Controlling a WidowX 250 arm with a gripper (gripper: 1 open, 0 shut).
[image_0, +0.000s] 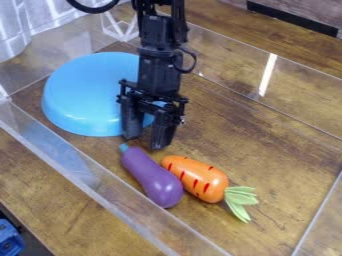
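My gripper (150, 130) reaches down from the top centre over a blue bowl-like object (83, 90), its black fingertips low in front of it, just above a purple eggplant (152, 175). An orange carrot with green leaves (198, 177) lies to the right of the eggplant. The fingertips are dark and stand apart, so they are open and hold nothing.
A wooden surface (261, 120) with open room on the right is bounded by clear walls along the left, front and right. A blue object (7, 240) sits outside at the lower left corner.
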